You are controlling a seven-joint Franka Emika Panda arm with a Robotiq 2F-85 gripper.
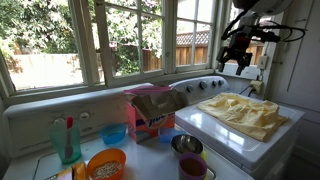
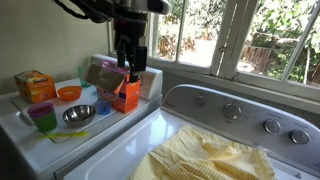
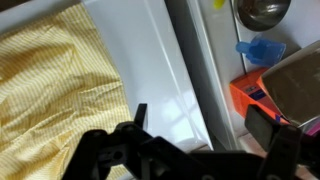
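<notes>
A pale yellow cloth point(image 1: 240, 115) lies spread and wrinkled on top of the right-hand white machine, and its striped weave shows in the wrist view point(image 3: 60, 90). My gripper is held above the machines, its two dark fingers wide apart with nothing between them. Beneath the gap is bare white machine top point(image 3: 150, 60), with the cloth off to the left of that view. In exterior view 2 the gripper point(image 2: 131, 66) hangs high, in front of the orange detergent box point(image 2: 126, 97).
On the left-hand machine stand a metal bowl point(image 2: 76, 115), a purple and green cup point(image 2: 43, 117), an orange bowl point(image 1: 106, 163), a blue scoop point(image 3: 261, 51) and a teal cup point(image 1: 66, 142). Control panels and windows line the back. Part of the right-hand lid is clear.
</notes>
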